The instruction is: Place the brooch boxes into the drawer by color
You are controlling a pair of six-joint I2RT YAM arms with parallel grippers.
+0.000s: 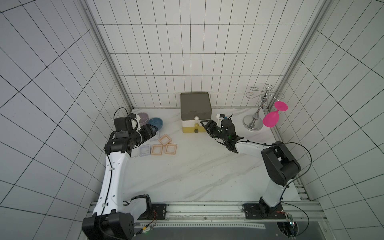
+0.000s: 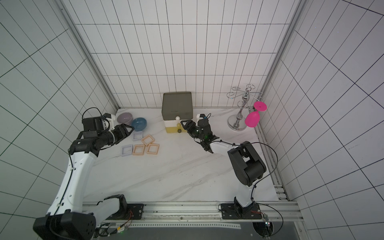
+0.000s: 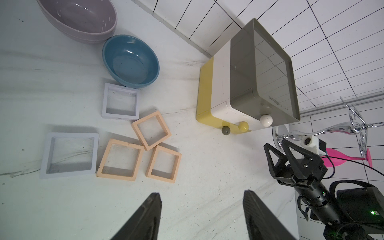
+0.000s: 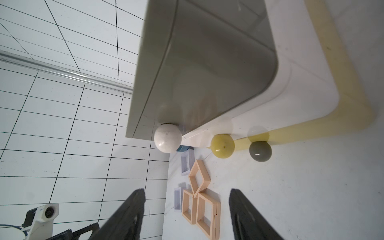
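A three-tier drawer box (image 3: 240, 80) stands at the back centre, grey, white and yellow, with white (image 4: 167, 138), yellow (image 4: 222, 145) and grey (image 4: 260, 151) knobs. My right gripper is open just in front of these knobs, nothing between its fingers. On the left lie square boxes: lilac ones (image 3: 68, 154) and three peach ones (image 3: 120, 160). My left gripper is open and empty above the table, to the left.
A purple bowl (image 3: 78, 18) and a blue bowl (image 3: 131, 60) sit behind the boxes. A metal stand (image 1: 252, 124) with a pink glass (image 1: 271, 118) is at the back right. The front middle of the table is clear.
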